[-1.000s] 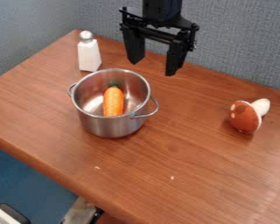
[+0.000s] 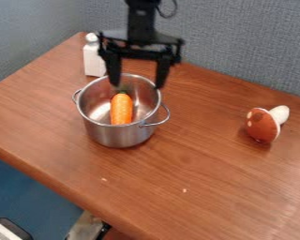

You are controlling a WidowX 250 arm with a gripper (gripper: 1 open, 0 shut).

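Observation:
My black gripper (image 2: 138,73) is open, hanging over the back of a steel pot (image 2: 115,131), its two fingers spread wide near the rim. An orange carrot (image 2: 121,110) lies inside the pot, upright in the picture, its far end toward the gripper. Whether the fingers reach below the rim is unclear.
A white bottle (image 2: 93,61) stands behind at the left, partly behind the gripper. A red-and-white mushroom-like toy (image 2: 262,127) lies at the right. The wooden table (image 2: 190,187) is clear in front. Grey walls border the back.
The gripper has moved left and down from above the table behind the pot to over the pot, now partly covering the bottle. The pot and carrot look unmoved.

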